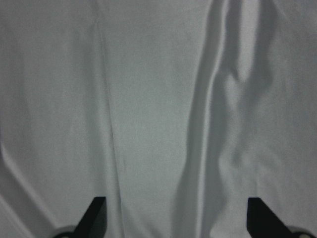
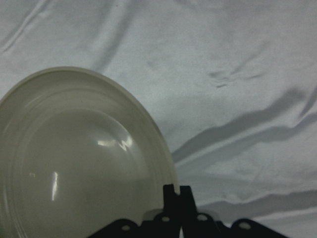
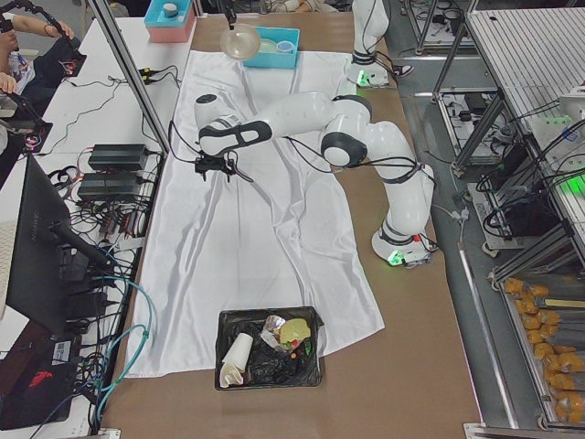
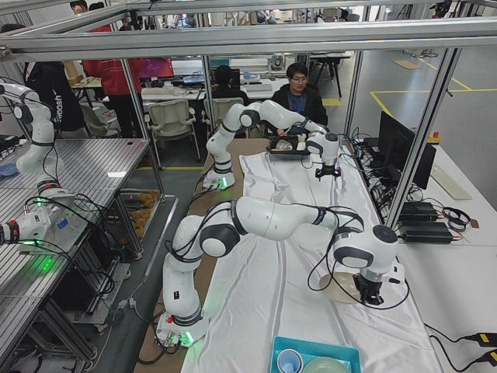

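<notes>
My right gripper is shut on the rim of a beige plate [image 2: 79, 158], which fills the left of the right wrist view and appears near the blue bin at the top of the camera left view [image 3: 240, 41]. My left gripper stands open over the white cloth [image 1: 148, 99], fingers wide apart and nothing between them; in the camera left view it is at mid-left of the cloth.
A blue bin [image 4: 279, 342] holds a cup and a green plate at the right arm's end. A black tray [image 3: 270, 375] with wrappers and food scraps lies at the other end. Monitors and cables line one side; the cloth's middle is mostly clear.
</notes>
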